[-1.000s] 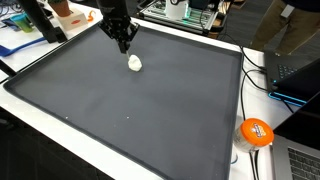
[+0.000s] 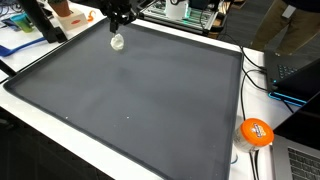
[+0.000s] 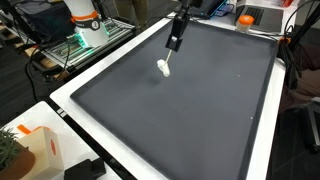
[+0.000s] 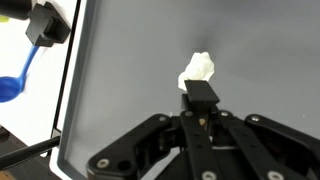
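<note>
My gripper is shut on a white object point(image 4: 199, 67) whose pale, crumpled-looking end sticks out past the fingertips in the wrist view. In exterior view 2 a thin light stem point(image 3: 167, 57) runs from the gripper point(image 3: 173, 43) down to the white end point(image 3: 163, 68), over the grey board. Exterior view 1 has the white end point(image 2: 117, 42) near the board's far left part, just below the dark gripper point(image 2: 113, 26). Whether it touches the board I cannot tell.
The grey board point(image 2: 150, 100) is otherwise bare. An orange-topped container point(image 2: 254, 133) stands off its right side, close to a laptop point(image 2: 300, 160). A blue spoon point(image 4: 12, 86) and a black piece point(image 4: 46, 24) lie beyond the board's edge.
In exterior view 1 my gripper and the white object have moved left and toward the board's far edge. The grip on it continues.
</note>
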